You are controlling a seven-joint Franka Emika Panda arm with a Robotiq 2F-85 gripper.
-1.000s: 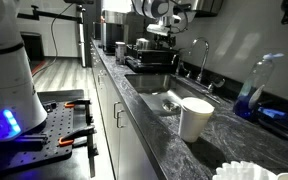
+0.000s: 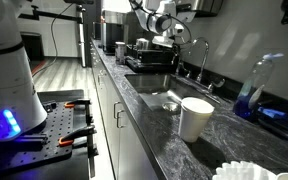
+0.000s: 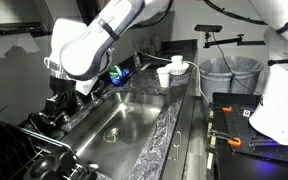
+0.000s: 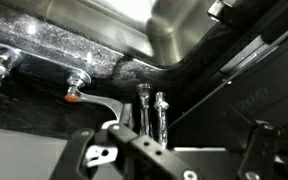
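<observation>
My gripper [image 3: 59, 105] is at the far end of the counter, beside the black dish rack [image 3: 9, 150] and above the faucet side of the sink [image 3: 129, 125]. In the wrist view, the dark open fingers of the gripper spread along the bottom edge, and nothing is visibly held between them. Beyond them appear a faucet lever [image 4: 104, 102], two slim metal fittings [image 4: 161, 115] and the steel sink basin [image 4: 174, 30]. Whether anything touches the fingers is unclear.
A white cup [image 2: 193, 119] stands on the dark counter [image 2: 149, 125] near the sink. A clear bottle with blue contents [image 2: 252, 92] rises by the back wall. The tall faucet [image 2: 204, 62] curves over the sink. Several white dishes lie at the near end.
Over the last second the arm's far end has shifted slightly right and downward near the dish rack. The cup, bottle and sink look unmoved.
</observation>
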